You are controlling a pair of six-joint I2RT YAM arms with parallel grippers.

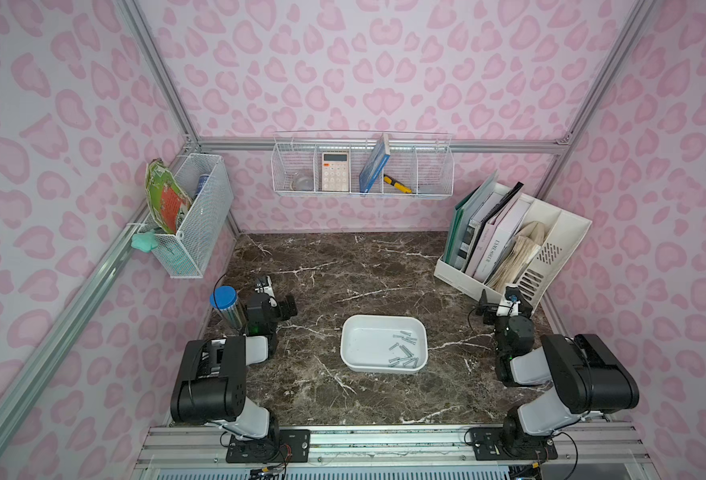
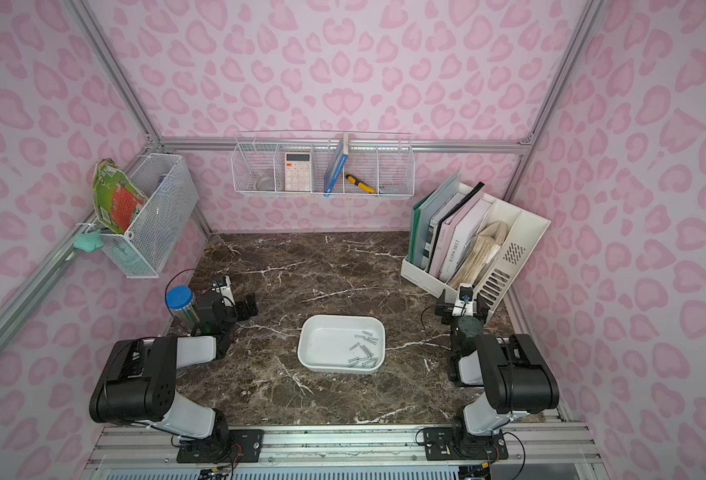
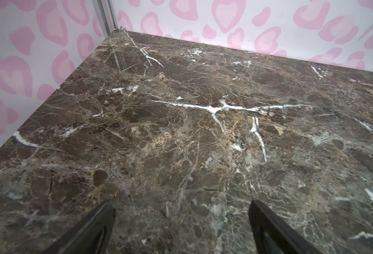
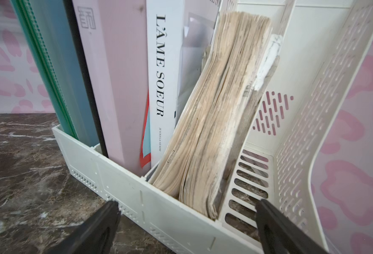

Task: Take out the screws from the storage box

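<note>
Several thin grey screws point(image 1: 406, 350) lie scattered over the right half of the white storage box point(image 1: 365, 357), a shallow open tray at the front middle of the table. Left of the box and apart from it, my left gripper point(image 1: 277, 297) stands open. Only bare marble shows between its fingers in the left wrist view. At the right side my right gripper point(image 2: 458, 304) is also open, close in front of the white book rack point(image 4: 186, 220). Nothing is held in it. Neither wrist view shows the box or the screws.
Books and folders point(image 2: 457, 232) fill the rack at the back right. A blue-lidded jar point(image 1: 224, 298) stands beside the left arm. Wire baskets hang on the back wall point(image 1: 289, 190) and left wall point(image 1: 209, 216). Bare marble surrounds the box.
</note>
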